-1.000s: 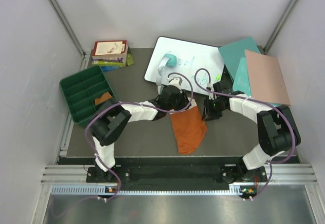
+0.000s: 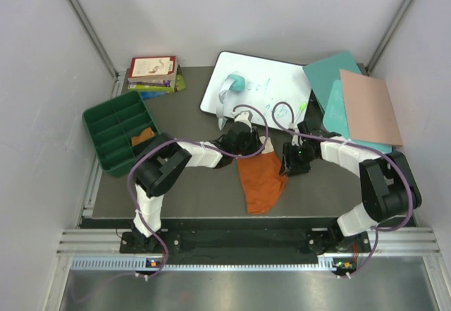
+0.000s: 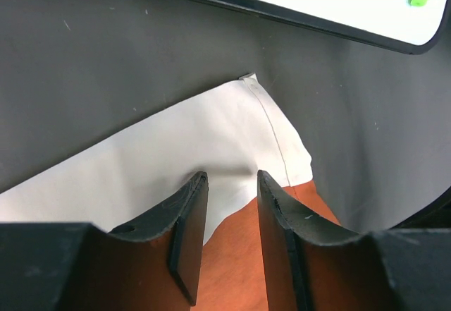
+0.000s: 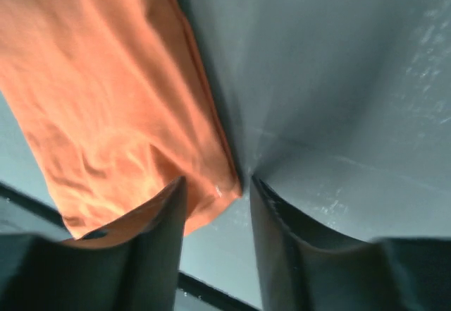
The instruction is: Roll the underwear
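Observation:
The orange underwear (image 2: 261,184) lies flat on the dark table, its white waistband (image 3: 204,131) toward the whiteboard. In the left wrist view my left gripper is part open above the seam between white band and orange cloth, with nothing visibly gripped. My right gripper stands part open at the garment's right side. In the right wrist view a pointed orange corner (image 4: 227,184) shows between its fingertips, and the cloth is not visibly pinched. Part of the waistband is hidden under the left arm in the top view.
A whiteboard (image 2: 225,78) with a marker lies just behind the garment. At left stands a green divided box (image 2: 106,131) with a brown folded item inside. Books (image 2: 151,68) are stacked at back left, and folders (image 2: 370,106) lie at right. Table left of the garment is clear.
My right gripper has shifted slightly toward the front, down along the garment's right edge. The left gripper has moved down toward the garment. The cloth looks much the same.

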